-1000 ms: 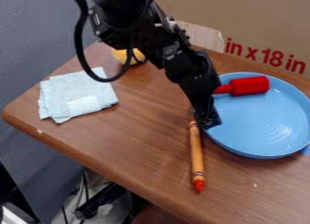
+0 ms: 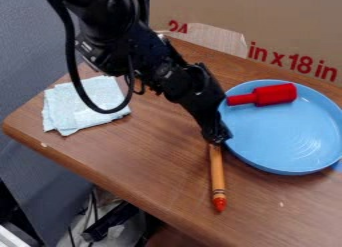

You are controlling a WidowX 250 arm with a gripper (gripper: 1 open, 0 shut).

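Observation:
My gripper [image 2: 214,134] points down at the left rim of a blue plate [image 2: 285,141], just over the upper end of an orange crayon [image 2: 218,182] with a red tip that lies on the wooden table. The fingertips are dark and I cannot tell how far apart they stand. A red cylinder with a handle [image 2: 274,94] lies on the plate's upper part.
A folded pale cloth [image 2: 84,107] lies at the table's left. A cardboard box [image 2: 267,26] stands behind. Bare table [image 2: 140,171] fills the front left, down to its edge.
My gripper has shifted a little to the left, off the plate toward the crayon's upper end. The crayon and plate look unmoved.

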